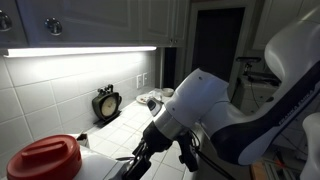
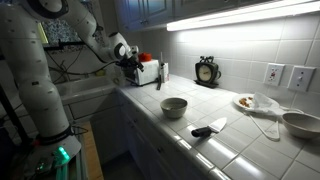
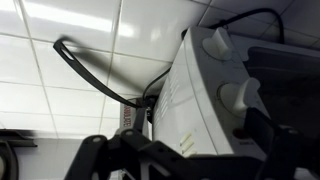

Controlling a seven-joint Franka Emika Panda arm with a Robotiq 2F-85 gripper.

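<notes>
My gripper [image 1: 168, 155] stands open at a white appliance [image 1: 97, 165], with part of the appliance seen between its fingers. The wrist view shows the appliance [image 3: 180, 110] running between the dark fingers, its front bearing pale knobs [image 3: 240, 96]. Whether a finger touches a knob cannot be told. From the far side, my gripper [image 2: 130, 70] appears close to the appliance [image 2: 149, 88] at the counter's far end. A red lidded container [image 1: 45, 158] rests on top of the appliance.
Along the counter [image 2: 230, 120] lie a grey bowl [image 2: 174, 107], a black-handled knife [image 2: 209, 128], a plate of food [image 2: 250, 104] and another bowl [image 2: 302, 124]. A black clock-like object [image 2: 207, 71] leans by the wall. A black cable [image 3: 92, 78] lies behind the appliance.
</notes>
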